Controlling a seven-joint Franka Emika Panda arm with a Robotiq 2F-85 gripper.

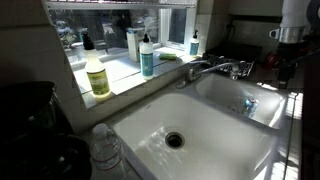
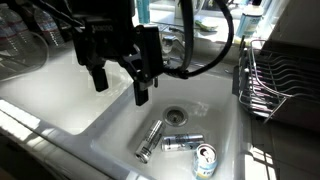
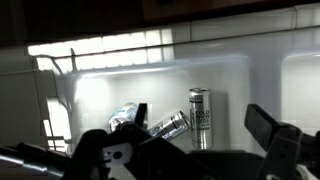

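Observation:
My gripper [image 2: 121, 86] hangs above the sink, its fingers spread well apart and nothing between them. In the sink's right basin lie three cans. One slim silver can [image 2: 149, 140] slants across the basin floor, another slim can [image 2: 182, 142] lies beside it, and a wider white-and-blue can [image 2: 204, 160] is nearest the front. From the wrist view, one slim can [image 3: 200, 118] shows below and between the open fingers; the other slim can [image 3: 169, 127] lies left of it. Farther left, the wider can [image 3: 124, 116] is partly hidden by a finger.
The left basin [image 1: 190, 145] is empty. A faucet [image 1: 205, 68] reaches over the sink from behind. Soap bottles [image 1: 96, 70] stand along the sill, clear plastic bottles [image 1: 106, 150] beside the left basin. A wire dish rack [image 2: 278, 78] stands to the right.

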